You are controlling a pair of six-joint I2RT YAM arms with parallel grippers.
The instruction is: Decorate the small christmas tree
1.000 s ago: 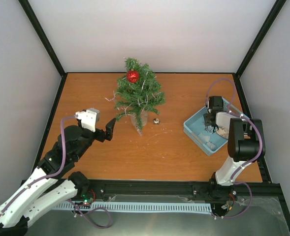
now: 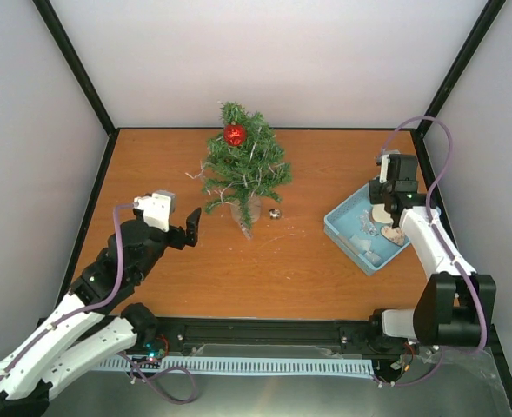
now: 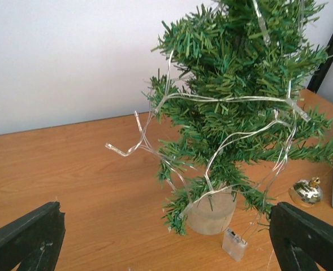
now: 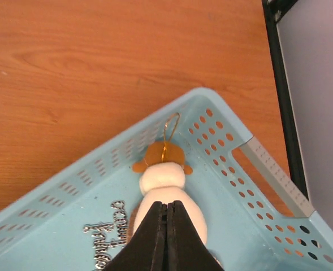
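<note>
The small tree (image 2: 247,161) stands mid-back of the table, wrapped in clear wire lights, a red bauble (image 2: 235,135) near its top. A silver bauble (image 3: 306,192) lies right of its base. My left gripper (image 2: 189,230) is open, left of the tree. My right gripper is over the blue bin (image 2: 342,243), its fingertips close together in front of a plush ornament (image 4: 160,180) with a gold loop; I cannot tell if they grip anything. Silver snowflake-like ornaments (image 4: 104,237) lie beside the plush.
The bin sits at the table's right, near the wall. Bare table (image 2: 264,278) lies in front of the tree and between it and the bin. Walls bound the back and sides.
My right arm has lifted and shifted up and back over the bin, uncovering more of its contents. The left arm has shifted only slightly.
</note>
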